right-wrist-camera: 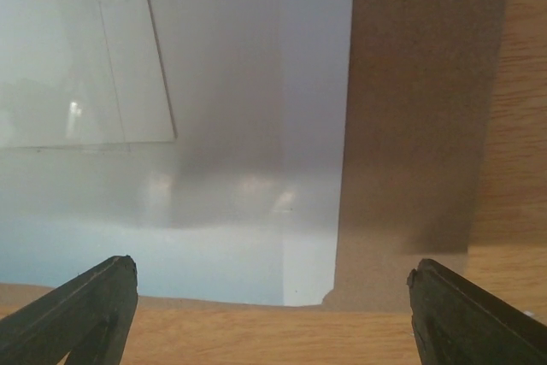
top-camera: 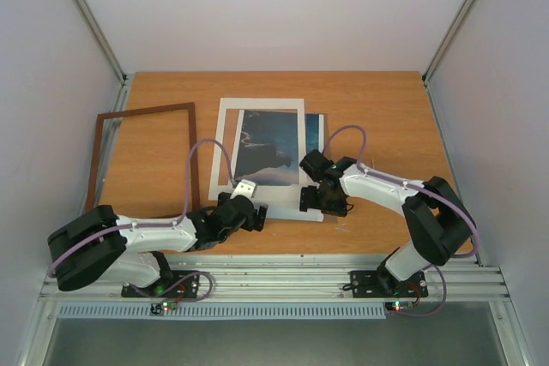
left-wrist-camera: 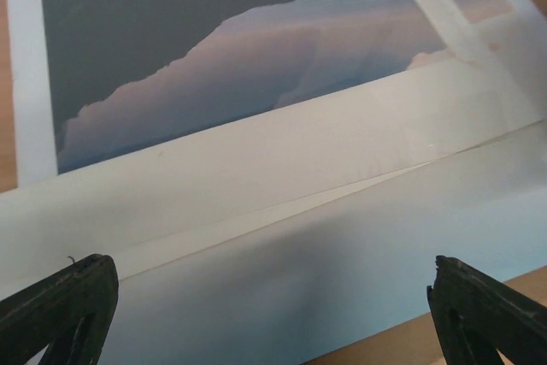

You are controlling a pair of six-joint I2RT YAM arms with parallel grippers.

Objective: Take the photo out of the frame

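Observation:
The photo (top-camera: 266,147), a dark rock against a blue and pinkish sky, lies flat on the table. A white mat (top-camera: 259,105) overlaps it, shifted to the left, so the photo's pale lower strip (left-wrist-camera: 342,254) and right side show. Under the photo, a brown backing board (right-wrist-camera: 419,126) sticks out at the right. My left gripper (top-camera: 243,206) is open over the photo's lower left edge, with only flat sheets in view below its fingers. Spread apart, the right gripper stands over the photo's lower right corner, nothing visibly held.
The empty brown wooden frame (top-camera: 192,156) lies at the left, leaning over the table's left edge. Bare table (top-camera: 386,117) is free at the right and behind the sheets. Walls close in both sides.

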